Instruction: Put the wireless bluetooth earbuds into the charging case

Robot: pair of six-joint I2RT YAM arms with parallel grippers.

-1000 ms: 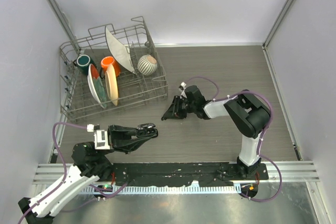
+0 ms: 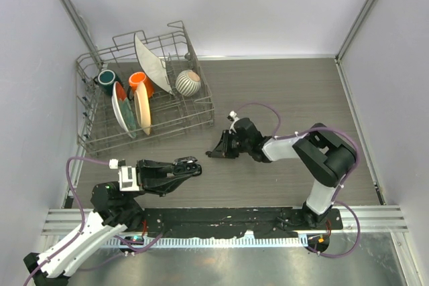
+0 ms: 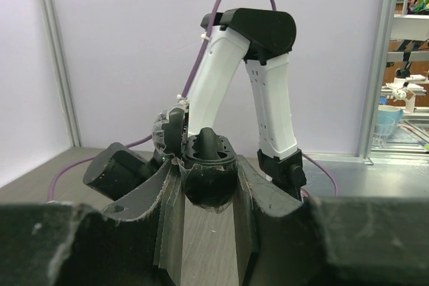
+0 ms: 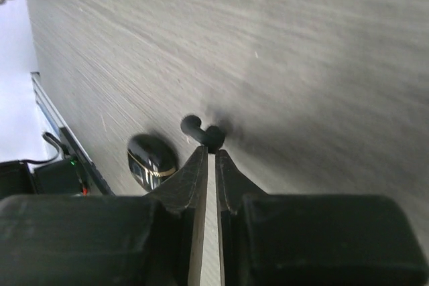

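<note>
A black charging case (image 3: 210, 172) with its lid raised is pinched between the fingers of my left gripper. In the top view that case (image 2: 188, 165) sits off the end of the left gripper, which points right. A small black earbud (image 4: 203, 132) shows at the very tips of my right gripper. Only a narrow gap parts those fingers, and whether they grip the earbud is unclear. From above, the right gripper (image 2: 218, 152) is just up and right of the case, with the dark earbud (image 2: 208, 154) at its tip.
A glossy rounded black object (image 4: 151, 160) with a gold line appears left of the right fingertips; I cannot tell whether it is the case. A wire dish rack (image 2: 144, 132) with plates and cups fills the back left. Bare grey table (image 2: 301, 92) lies at the back right.
The right arm has shifted slightly right and towards the front, its elbow swinging right. The small dark earbud at its tip has moved only a little. The left arm and case have stayed still.
</note>
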